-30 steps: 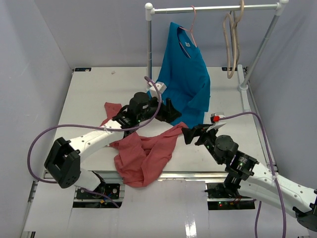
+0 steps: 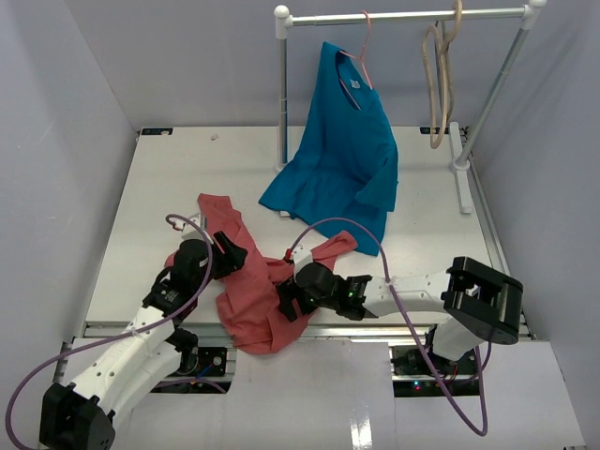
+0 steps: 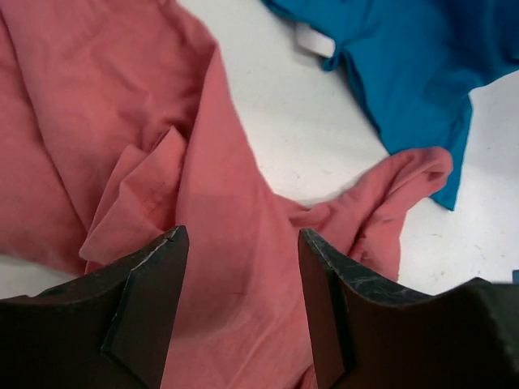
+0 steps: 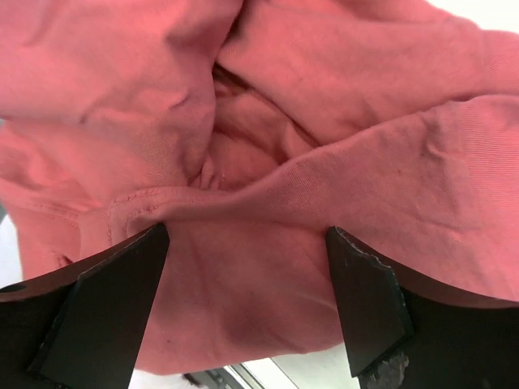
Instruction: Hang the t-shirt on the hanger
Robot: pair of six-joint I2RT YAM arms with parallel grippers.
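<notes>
A crumpled red t-shirt (image 2: 253,314) lies on the white board, draping over its front edge. My left gripper (image 2: 228,253) is over the shirt's left part, open, with cloth beneath its fingers (image 3: 134,316). My right gripper (image 2: 292,298) is low on the shirt's front-right part; in the right wrist view its fingers (image 4: 101,316) stand apart against the folds, open. A teal shirt (image 2: 337,159) hangs on a pink hanger (image 2: 367,66) on the rail, its hem resting on the board.
The white rail (image 2: 403,16) stands at the back, with beige hangers (image 2: 436,94) hanging at its right. The board (image 2: 159,164) is bare at the back left and at the right.
My left gripper moved from beside the teal shirt left and down over the red shirt. My right gripper came from the right, leftward and down onto the red shirt's front part.
</notes>
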